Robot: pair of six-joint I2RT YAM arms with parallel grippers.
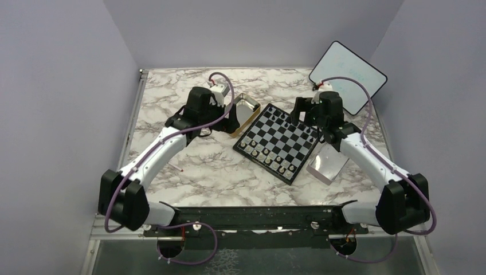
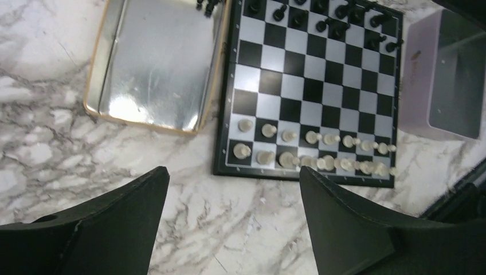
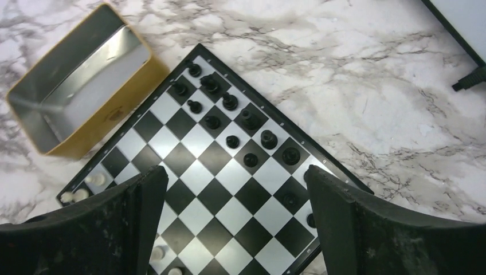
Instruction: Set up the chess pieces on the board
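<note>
The chessboard [image 1: 277,141] lies turned at an angle on the marble table. White pieces [image 2: 265,157] fill two rows along its near-left side. Black pieces [image 3: 230,102] stand along the opposite side, partly hidden by my right fingers in the right wrist view. A couple of black pieces [image 2: 210,8] lie in the gold-rimmed tray [image 2: 149,124] left of the board. My left gripper [image 1: 230,121] is over bare marble near that tray, fingers apart and nothing between them. Above the black side of the board, my right gripper [image 1: 299,110] is open and empty.
A second, pale tray [image 1: 328,164] sits right of the board and looks empty. A whiteboard [image 1: 348,76] leans at the back right. A thin white stick with a red tip [image 1: 175,167] lies on the left, where much of the marble is bare.
</note>
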